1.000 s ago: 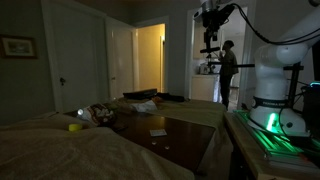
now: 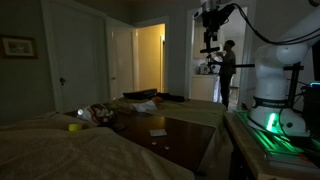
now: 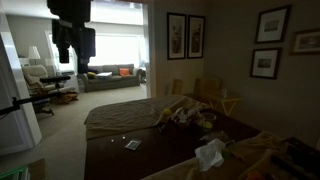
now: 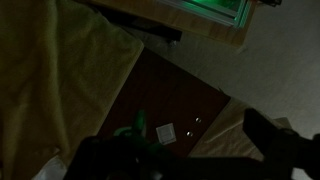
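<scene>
High above the table, my gripper hangs with its dark fingers spread far apart at the bottom of the wrist view, nothing visible between them. A small white square card (image 2: 158, 132) lies flat on the dark brown tabletop (image 2: 185, 145). A few tiny light pieces (image 4: 193, 128) rest near it. Farther back on the table is a patterned bag-like heap (image 3: 186, 113), its contents unclear. A crumpled white cloth or paper (image 3: 209, 154) lies beside it. A yellow round item (image 2: 75, 127) sits on the beige cloth.
Beige cloth (image 2: 80, 153) covers much of the table around the bare dark area. A long black object (image 2: 140, 94) lies at the far side. Someone stands in the doorway (image 2: 228, 72) behind the arm. The room is dim, and the air above the table is clear.
</scene>
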